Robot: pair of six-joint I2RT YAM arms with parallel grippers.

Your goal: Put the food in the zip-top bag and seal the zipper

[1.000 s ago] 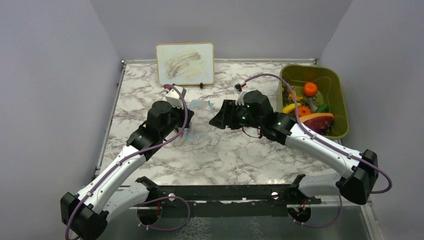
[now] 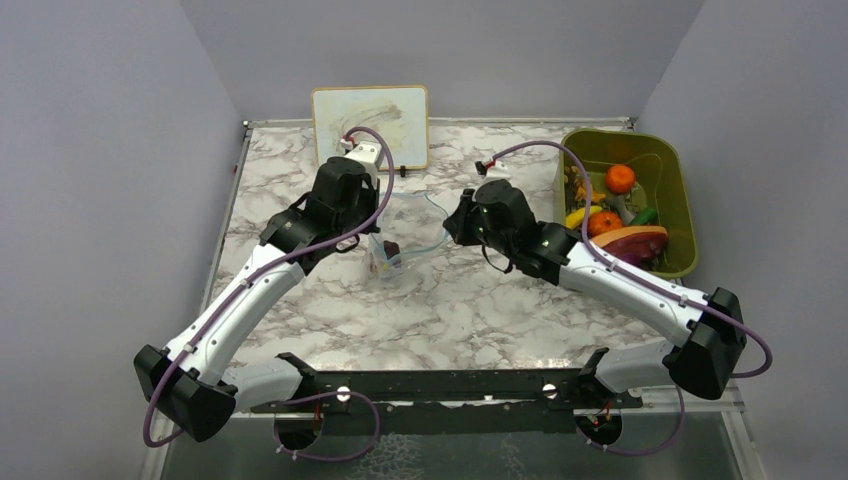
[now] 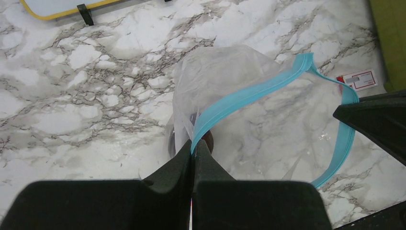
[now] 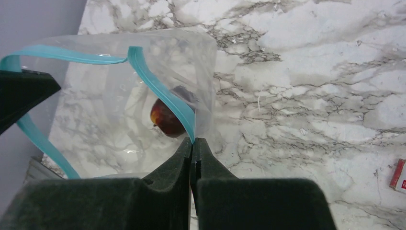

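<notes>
A clear zip top bag with a blue zipper band hangs between my two grippers, its mouth spread wide. In the left wrist view the blue band runs into the tip of my left gripper, shut on the bag's edge. My right gripper is likewise shut on the opposite edge of the blue band. Inside the bag, near its bottom, lies a dark red and brown piece of food, seen partly through the film. In the top view this food appears below the mouth.
At the right stands a green bin holding several pieces of toy food. A whiteboard lies at the back. A small red and white card is on the marble table. The front of the table is clear.
Both grippers have moved toward the back. The right gripper has gone from open-looking beside the bag to shut at its edge, and the mouth has spread wider. The food has now come into view in the top view.
</notes>
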